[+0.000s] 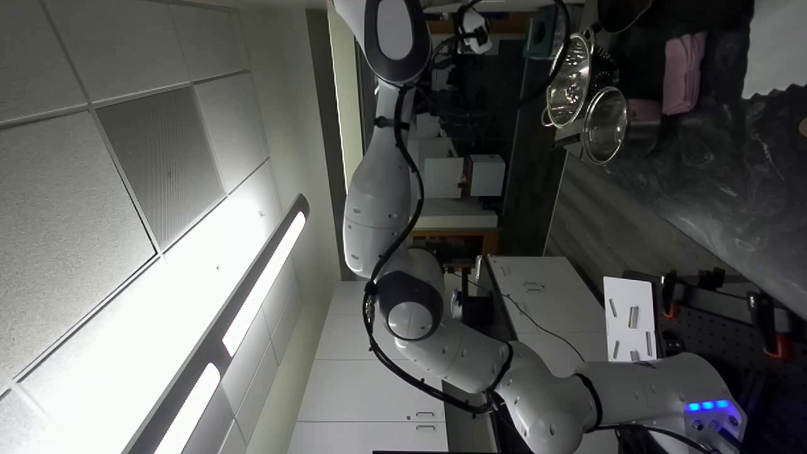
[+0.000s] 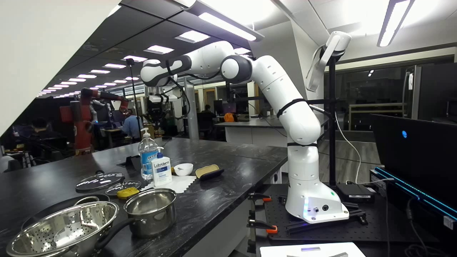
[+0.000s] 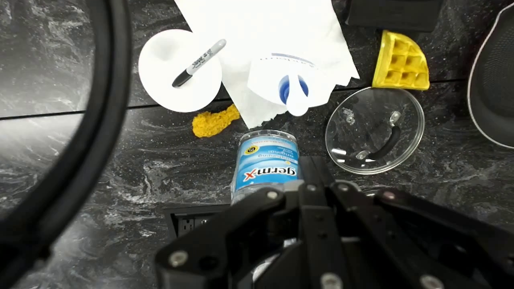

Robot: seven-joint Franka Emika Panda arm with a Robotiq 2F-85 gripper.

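Note:
My gripper is shut, with its black fingers together and nothing visible between them. In exterior view 2 the gripper (image 2: 158,115) hangs over the counter, above the level of the pump bottles. Below it in the wrist view is a clear bottle with a blue germ-x label (image 3: 268,161), partly hidden by the gripper. Farther up that view stands a white lotion bottle (image 3: 270,79) with a blue-collared pump. A white bowl (image 3: 156,67) has a black-capped marker (image 3: 200,62) lying across it.
Near the lotion bottle lie white paper (image 3: 270,24), a yellow waffle piece (image 3: 402,62), a golden lumpy piece (image 3: 214,121) and a glass lid (image 3: 349,139). A colander (image 2: 64,227) and steel pot (image 2: 152,210) stand on the counter's near side. The counter's right part (image 2: 240,160) is clear.

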